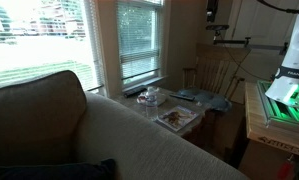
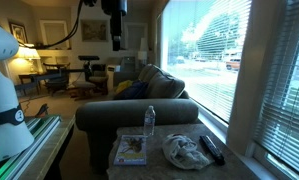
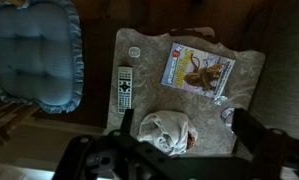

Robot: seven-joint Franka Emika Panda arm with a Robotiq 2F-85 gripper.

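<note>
High above a small stone-patterned table [image 3: 149, 65], my gripper points down, open, its dark fingers wide apart in the wrist view with nothing held. In exterior view 2 the gripper [image 2: 116, 42] hangs near the top. Below lie a magazine or case with a colourful cover [image 3: 197, 70], a grey remote [image 3: 125, 90] and a crumpled white cloth or bag [image 3: 167, 131]. A clear bottle [image 3: 227, 116] is near the right finger in that view; exterior view 2 shows the bottle [image 2: 149, 121] upright behind the magazine [image 2: 131, 150].
A grey sofa [image 1: 139, 140] borders the table on one side, a chair with a blue cushion [image 3: 32, 55] on another. Windows [image 2: 207, 55] with blinds rise beside it. The robot's wooden bench [image 1: 269, 130] stands apart. Bare tabletop shows between the objects.
</note>
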